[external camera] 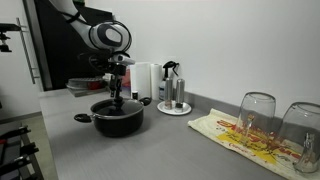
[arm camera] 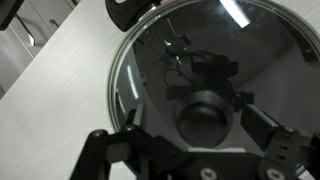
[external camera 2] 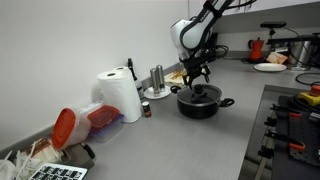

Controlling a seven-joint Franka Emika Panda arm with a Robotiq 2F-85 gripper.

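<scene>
A black pot point(external camera: 118, 120) with two side handles stands on the grey counter, its glass lid point(arm camera: 150, 75) on top. The lid's round black knob point(arm camera: 203, 118) lies between the open fingers of my gripper in the wrist view, with space on both sides of it. From outside, my gripper point(external camera: 117, 91) points straight down over the lid, close above or around the knob. In the second exterior view the gripper point(external camera 2: 195, 84) is likewise over the lid point(external camera 2: 203, 95); whether the fingertips touch anything is hard to tell.
Behind the pot, a white plate point(external camera: 174, 109) carries two steel grinders, near a paper towel roll point(external camera 2: 118, 95). Two upturned glass jars point(external camera: 257, 112) stand on a patterned towel point(external camera: 222, 128) at the right. The counter's front middle point(external camera: 185, 150) is clear.
</scene>
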